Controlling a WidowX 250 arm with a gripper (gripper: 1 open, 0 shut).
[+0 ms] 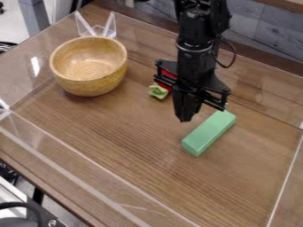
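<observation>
The black robot arm reaches down from the top centre, its gripper point(182, 113) low over the wooden table at the middle, shut with nothing visible between its fingers. Right of and below the fingertips lies a light green flat bar point(208, 133). Behind the arm, partly hidden, are a red object point(165, 75) and a small green item point(158, 90) to its left.
A tan bowl point(89, 80) stands at the upper left, with white rabbit-ear shapes point(101, 20) beyond it near the table's edge. The front and right of the table are mostly clear. A black cable shows at the lower left.
</observation>
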